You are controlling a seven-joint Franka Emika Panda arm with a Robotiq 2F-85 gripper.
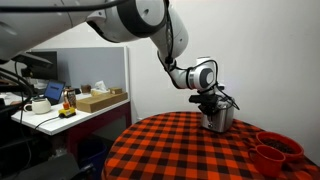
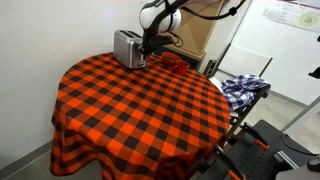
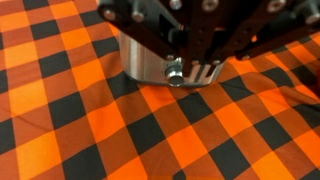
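A silver toaster (image 1: 222,115) stands on the checkered cloth near the wall; in the other exterior view the toaster (image 2: 126,48) sits at the table's far end. My gripper (image 1: 209,104) points down close against its near face. From the wrist, the metal front (image 3: 148,62) of the toaster shows below my gripper, with a round knob or lever (image 3: 175,72) and a row of dark slits beside it. The fingers are shut, and nothing shows between them. Whether they touch the lever is hard to tell. Much of the toaster's top is hidden behind my gripper.
Red pots (image 1: 268,160) stand to the right of the toaster on the table. The checkered tablecloth (image 2: 140,105) is bare across the middle and front. A side desk (image 1: 75,118) with a box and mugs stands off to the left.
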